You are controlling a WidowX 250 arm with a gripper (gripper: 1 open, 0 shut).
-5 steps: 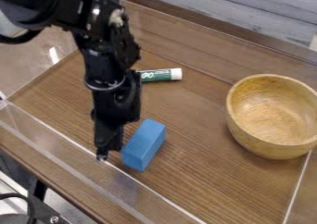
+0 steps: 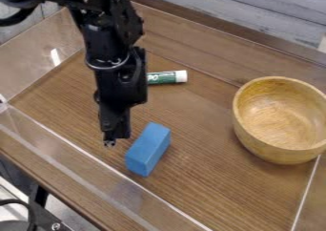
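Observation:
My gripper [image 2: 113, 130] hangs upright left of centre over the wooden table [image 2: 76, 168], its dark fingertips above and left of a blue block [image 2: 148, 149]. Nothing shows between the fingers; how far apart they stand is hard to tell. The block lies on the table at lower centre.
A wooden bowl [image 2: 276, 119] stands on the right. A small green and white cylinder [image 2: 165, 77] lies behind the arm, right of it. A white edge borders the table at the left. The table's back and front right are clear.
My gripper has moved up and back, away from the front of the table and the blue block. The block, bowl and cylinder look unmoved.

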